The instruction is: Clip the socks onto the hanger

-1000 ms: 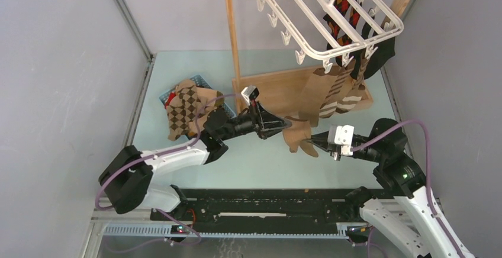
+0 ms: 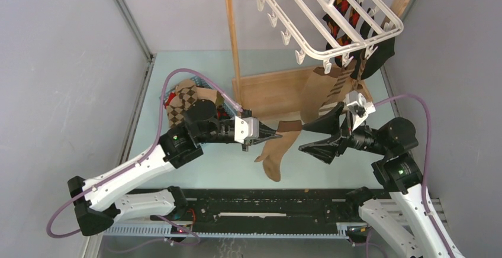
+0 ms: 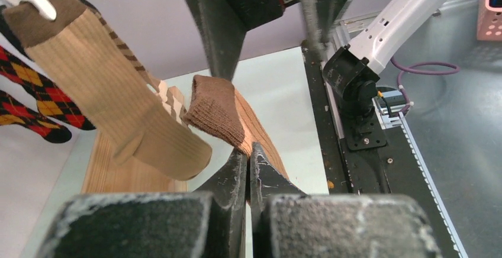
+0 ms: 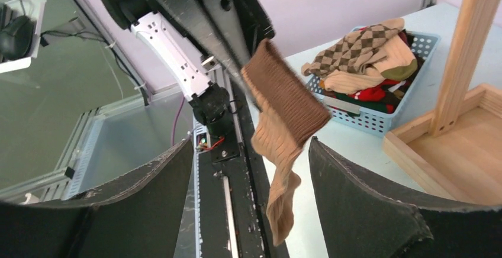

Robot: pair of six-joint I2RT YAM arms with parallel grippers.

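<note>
A tan sock with a dark brown cuff (image 2: 282,145) hangs between the two arms, toe downward. My left gripper is shut on it just below the cuff, which sticks out beyond the fingertips. Facing it from the right, my right gripper (image 2: 314,138) stands open, nothing between its fingers; in the right wrist view the sock (image 4: 283,128) shows beyond the gap. The white hanger (image 2: 325,51) is above on a wooden rack. Several socks hang from its clips, among them a tan one with a brown cuff (image 3: 112,86) and a red-and-black argyle one (image 3: 44,95).
At the left, a blue basket (image 4: 370,119) holds more socks, partly hidden by my left arm in the top view. The wooden rack's base (image 2: 269,89) stands behind the held sock. Empty clips (image 2: 286,36) line the hanger's left side. The front of the table is clear.
One second ago both grippers were at the sock. The right one has opened and drawn off it, and the sock now hangs lengthwise.
</note>
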